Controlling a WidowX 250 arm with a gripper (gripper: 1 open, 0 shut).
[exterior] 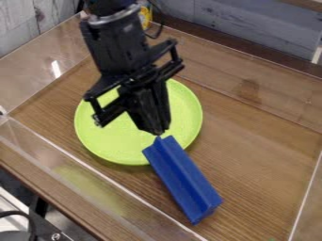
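A black robot gripper [153, 123] reaches down from the top over a round green plate [101, 138], hiding much of it. A blue rectangular bar [184, 181] lies on the wooden table just below the gripper's tip, jutting from the plate's lower right edge toward the front. The gripper is shut, with nothing seen between its fingers.
Bare wooden table [251, 132] fills the right side. Clear low walls edge the left and front left, with a dark cable at the lower left. A small yellow item [151, 17] sits at the back, partly behind the arm.
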